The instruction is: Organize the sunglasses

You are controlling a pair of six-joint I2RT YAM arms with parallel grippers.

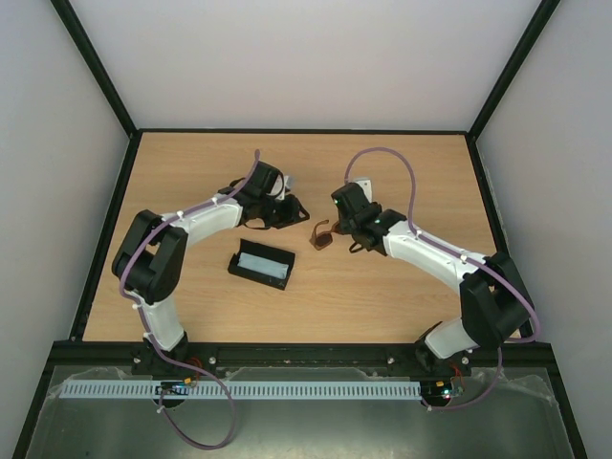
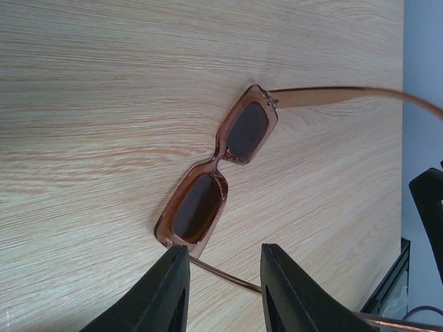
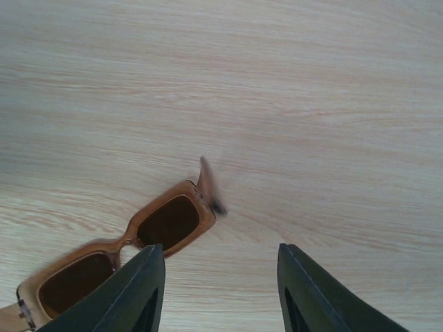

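Observation:
Brown-framed sunglasses (image 1: 323, 239) with dark lenses lie on the table between my two grippers, their temples spread. In the left wrist view the sunglasses (image 2: 199, 207) sit ahead of my left gripper, which is open. One thin temple (image 2: 225, 275) runs across the gap and passes behind a finger; no grip on it shows. My right gripper is open too, with only bare table seen between its fingertips. There the sunglasses (image 3: 169, 223) are to the left, one lens partly covered by the left finger.
An open black case (image 1: 261, 264) with a pale inside rests in front of the left gripper. The front right and back of the wooden table (image 1: 382, 306) are clear.

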